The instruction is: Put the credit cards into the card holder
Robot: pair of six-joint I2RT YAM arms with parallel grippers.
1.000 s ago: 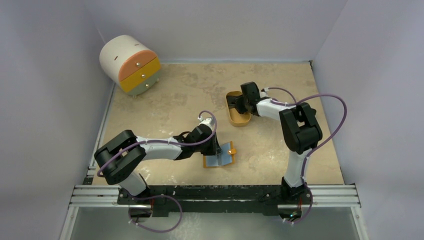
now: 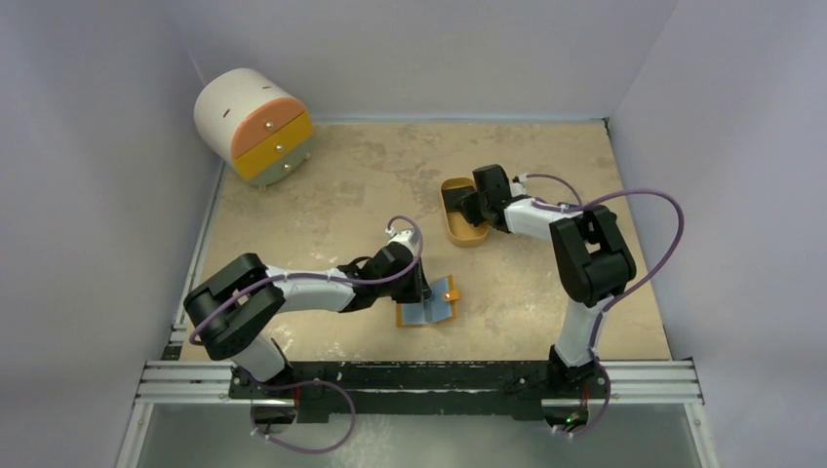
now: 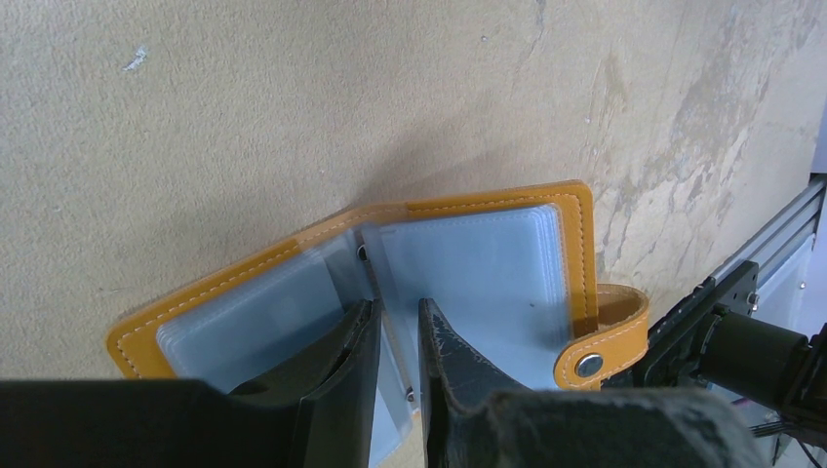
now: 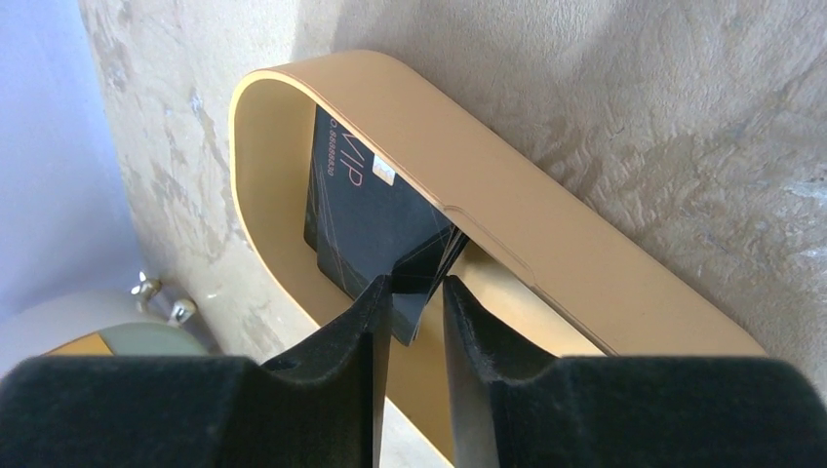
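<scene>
The card holder (image 2: pixel 413 314), tan with clear bluish sleeves, lies spread open on the table. Over its spine hovers my left gripper, slightly open; the clear sleeve edges run between its fingertips, and whether they touch is unclear. Several black cards (image 4: pixel 375 210) lie in a tan tray (image 2: pixel 470 241), overlapping at one end. My right gripper reaches down into that tray, its fingers a little apart with a card's corner (image 4: pixel 408 317) showing between them. A gap shows beside that corner, so the card does not look clamped.
The holder's snap strap (image 3: pixel 605 341) juts from its right edge. A white drawer toy (image 2: pixel 255 125) with coloured fronts stands at the back left. Between it and the tray the table is bare.
My right gripper has shifted slightly right and toward the table's front, still over the tray. The left arm and the holder look unmoved.
</scene>
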